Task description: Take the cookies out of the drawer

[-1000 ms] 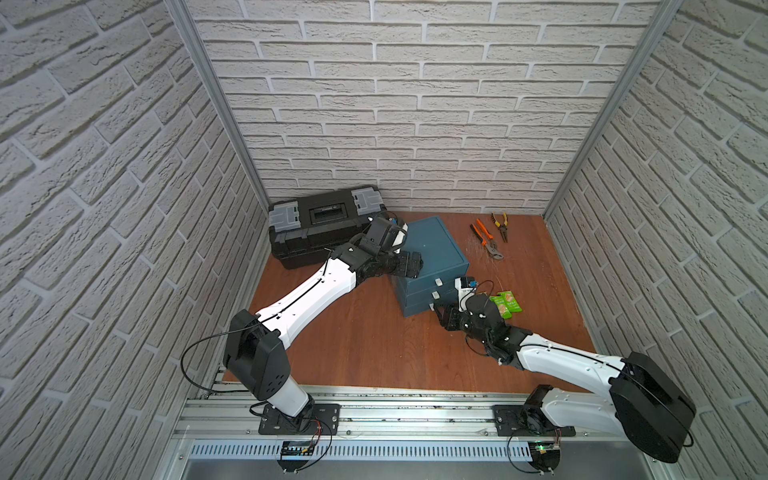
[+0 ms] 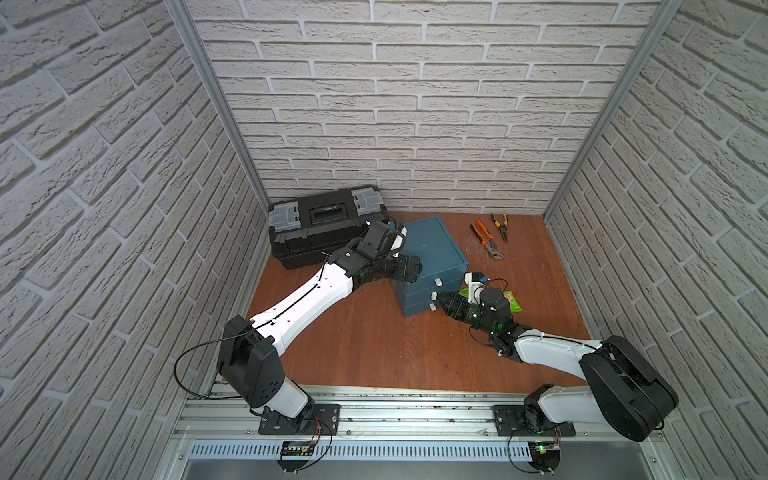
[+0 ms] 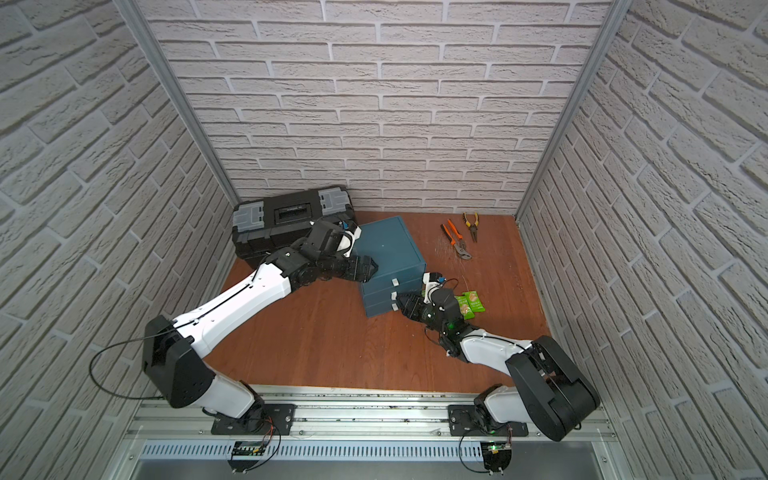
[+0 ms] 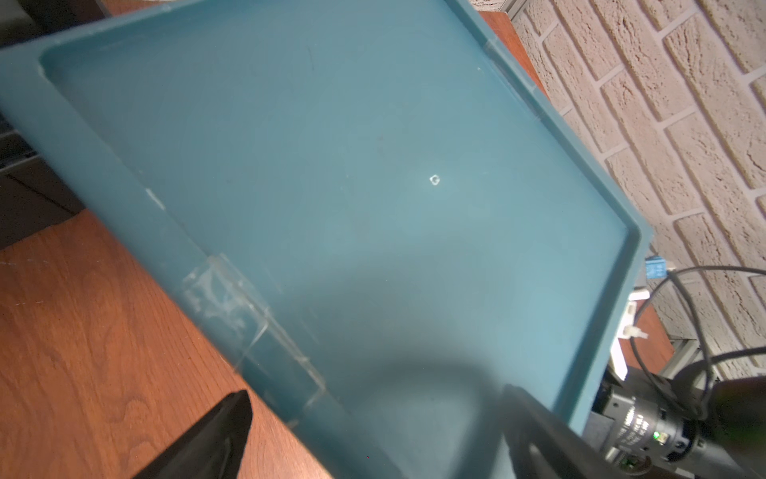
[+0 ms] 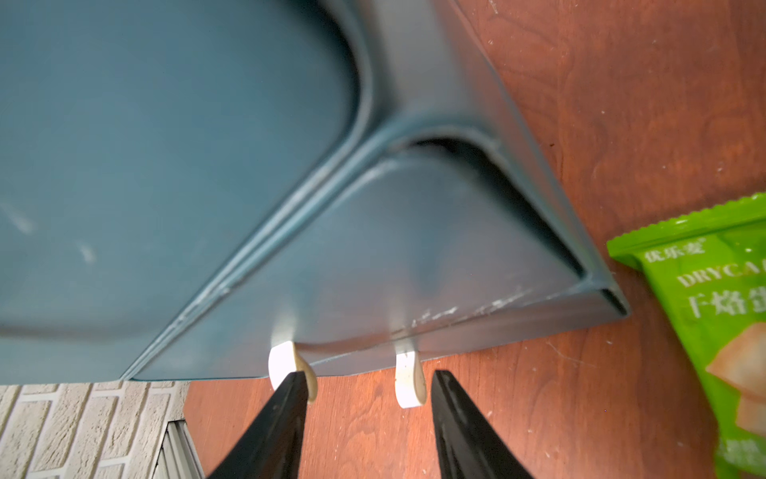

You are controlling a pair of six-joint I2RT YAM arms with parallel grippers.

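Observation:
The blue drawer cabinet (image 2: 436,248) stands mid-table, its drawers shut or nearly so; their insides are hidden. White pull tabs (image 5: 411,379) project from the front. In the right wrist view my right gripper faces these tabs, fingers apart. One tab appears between the fingertips and another beside the left one; neither is gripped. My left gripper hovers or rests over the cabinet's left front top edge, its fingers spread. Contact there cannot be judged. Green cookie packets (image 3: 474,301) lie on the table right of the cabinet, one packet (image 5: 726,303) close up in the right wrist view.
A black toolbox (image 2: 324,224) sits behind the left arm, close to the cabinet. Orange-handled pliers (image 2: 486,240) and yellow-handled pliers (image 2: 501,226) lie at the back right. Bare wood table (image 2: 360,344) stretches in front of the cabinet.
My right gripper has risen slightly and shifted right, and its arm has swung upward near the elbow. The left arm has settled slightly lower. The cabinet has stayed put.

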